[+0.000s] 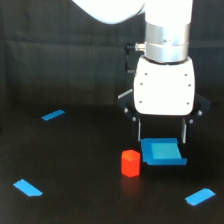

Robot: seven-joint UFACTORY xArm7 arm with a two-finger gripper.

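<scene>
A red block [130, 163] rests on the dark table near the middle of the view. Close to its right side lies a blue tray-like piece [146, 152] with a lighter blue area [166, 151] in it; whether that is its floor or a separate thing, I cannot tell. Over the back of the blue piece hangs my gripper [161, 131], pointing down. Its two thin fingers stand wide apart, and nothing shows between them. The red block is in front and to the left of the gripper, apart from its fingers.
Blue strips lie flat on the table: one at back left [53, 115], one at front left [27, 188] and one at front right [200, 197]. The table [85, 160] left of the red block is bare. A dark curtain hangs behind.
</scene>
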